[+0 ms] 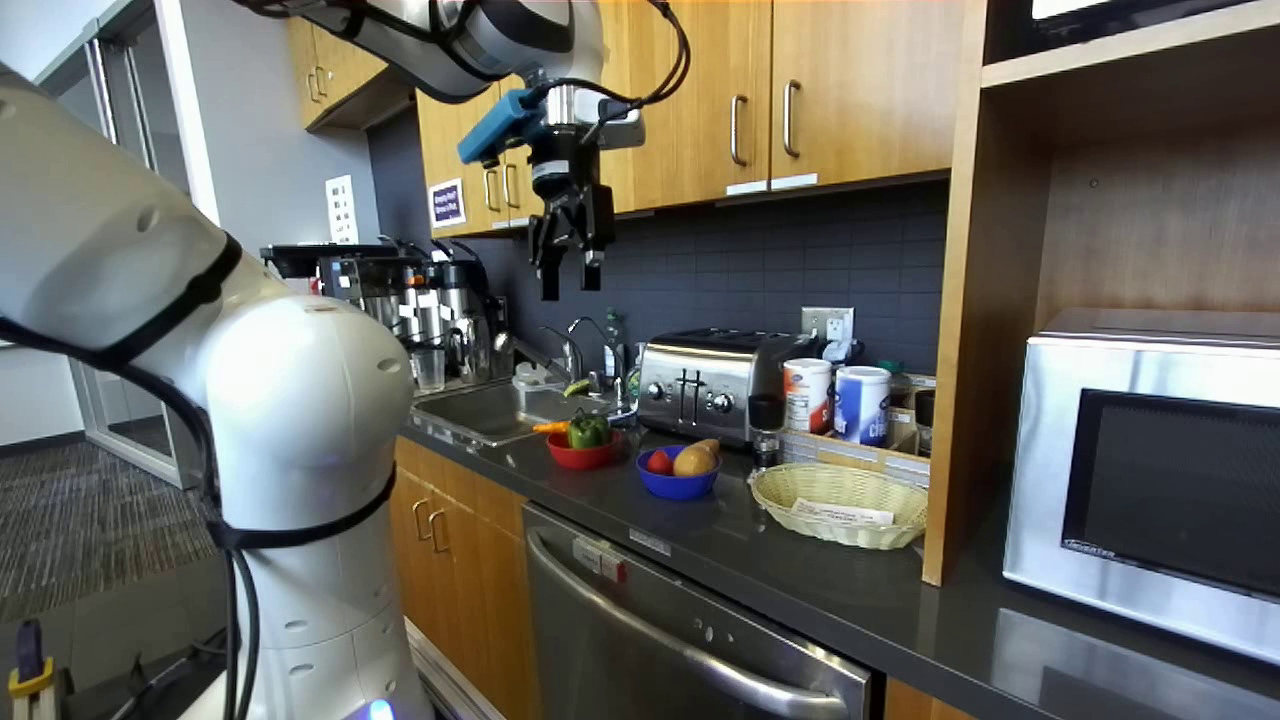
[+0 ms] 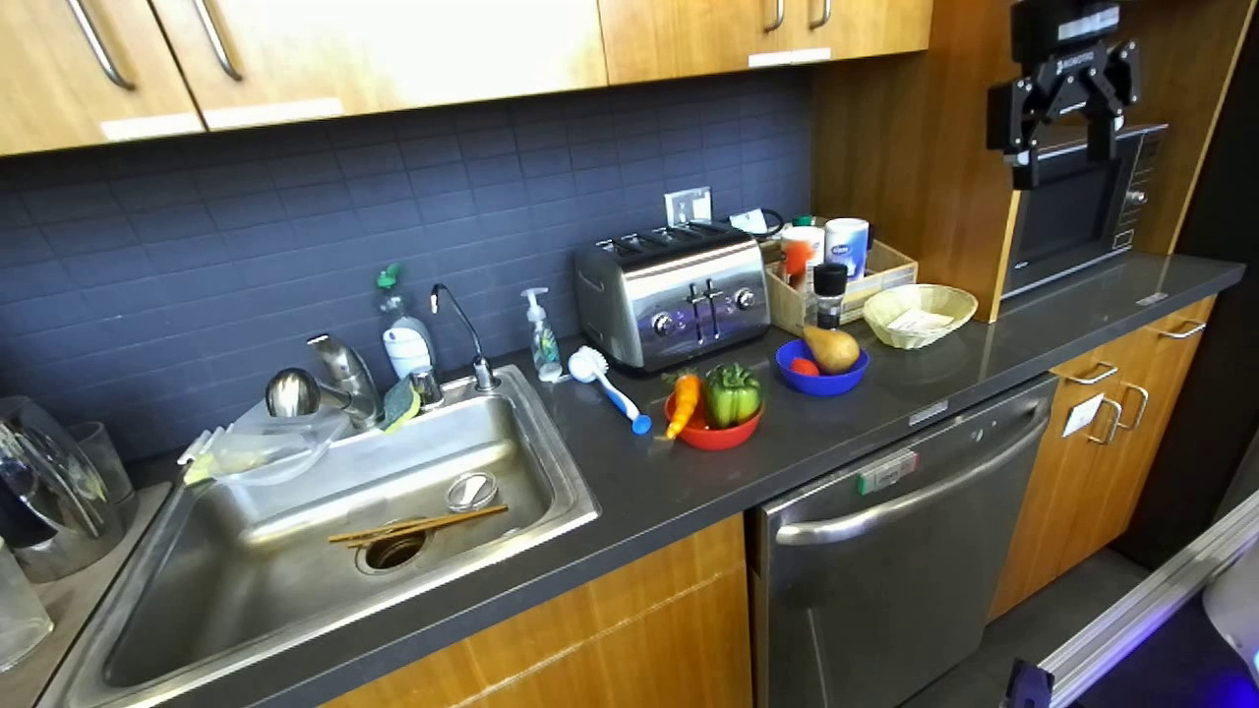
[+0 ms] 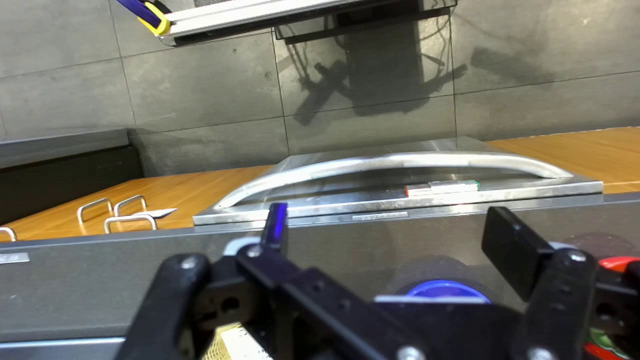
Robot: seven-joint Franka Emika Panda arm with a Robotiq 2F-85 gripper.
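Observation:
High above the counter, my gripper (image 1: 571, 282) hangs pointing down, its fingers spread apart and nothing between them. The wrist view looks past the open gripper to the counter edge and the dishwasher. On the counter a red bowl (image 2: 715, 438) holds a carrot (image 2: 684, 405) and a green pepper (image 2: 733, 395). Beside it stands a blue bowl (image 2: 822, 382) with a yellow-brown pear-shaped item (image 2: 832, 349) and a small red item (image 2: 804, 367). Farther right lies a pale woven basket (image 2: 920, 317) with a paper slip in it. My gripper touches none of these.
A steel toaster (image 2: 674, 294) stands against the wall behind the bowls. The sink (image 2: 271, 472) has chopsticks (image 2: 419, 526) across it, and a scrub brush (image 2: 609, 388) lies near its edge. A microwave (image 1: 1152, 468) stands right of a wooden partition (image 1: 956, 300). The front counter strip is clear.

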